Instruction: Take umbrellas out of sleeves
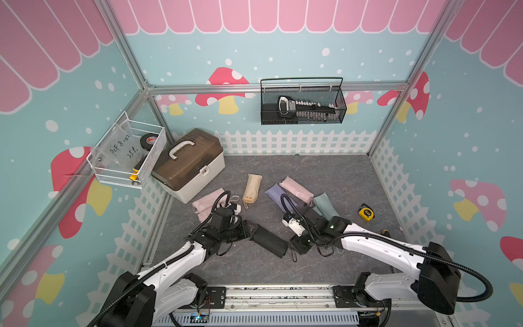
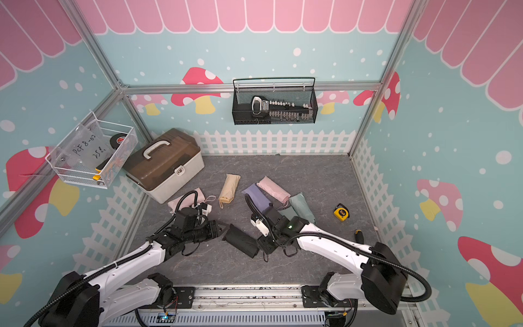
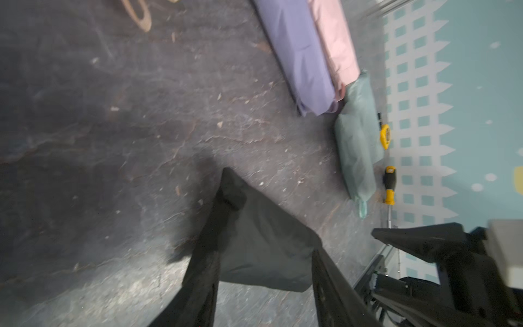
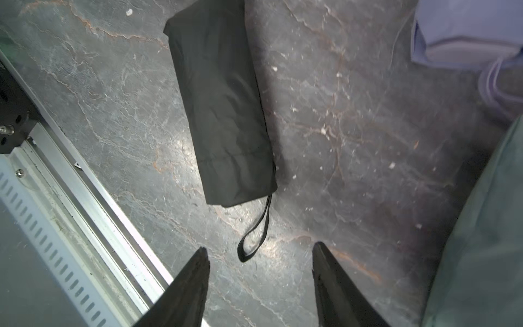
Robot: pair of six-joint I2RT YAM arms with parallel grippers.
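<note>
A black sleeved umbrella (image 1: pixel 268 242) lies front centre, strap at its right end. My left gripper is open over its left end, whose dark cloth shows between and beyond the fingers. My right gripper is open beyond the strap end, above bare floor. Behind lie beige (image 1: pixel 251 188), pink (image 1: pixel 297 189), purple (image 1: pixel 275 193) and teal (image 2: pixel 303 207) sleeved umbrellas; another pink one (image 1: pixel 201 205) is at the left, partly hidden by my left arm.
A toolbox (image 1: pixel 188 163) fills the back left corner. A tape measure (image 1: pixel 366 212) and screwdriver (image 2: pixel 359 237) lie at the right. Wire baskets (image 1: pixel 303 103) hang on the walls. The back right floor is clear.
</note>
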